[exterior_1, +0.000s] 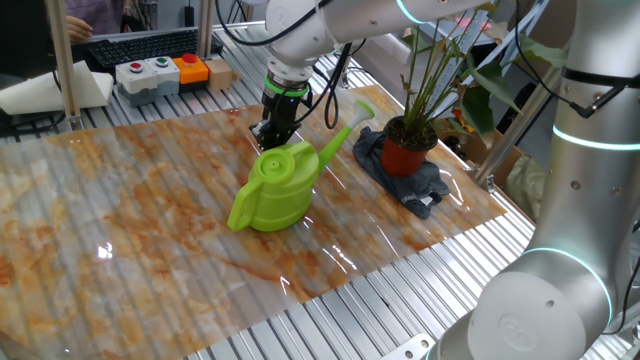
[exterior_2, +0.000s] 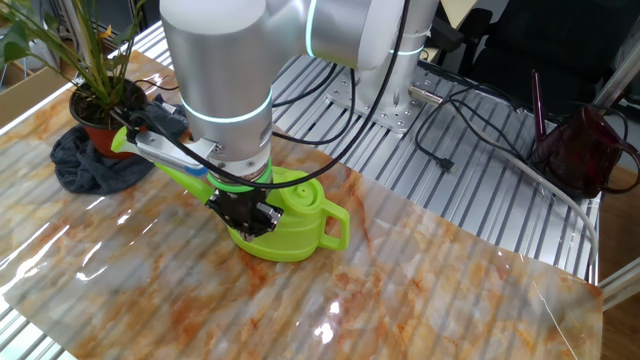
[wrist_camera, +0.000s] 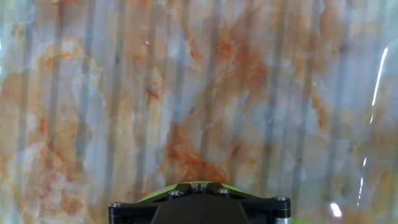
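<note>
A light-green watering can (exterior_1: 277, 190) stands upright on the marbled sheet (exterior_1: 110, 250), its spout pointing toward a potted plant (exterior_1: 405, 147). My gripper (exterior_1: 268, 136) is low, beside the can's body on the side away from exterior view 1. In exterior view 2 the black gripper (exterior_2: 254, 222) overlaps the front of the can (exterior_2: 300, 236); whether they touch is unclear. The wrist view has the gripper at its bottom edge, its fingertips drawn together, with a sliver of green behind. Nothing shows between the fingers.
The brown plant pot sits on a dark grey cloth (exterior_1: 425, 184). A button box (exterior_1: 150, 82) and a keyboard (exterior_1: 140, 46) lie behind the sheet. A dark red watering can (exterior_2: 582, 150) stands at the far side in exterior view 2. Much of the sheet is bare.
</note>
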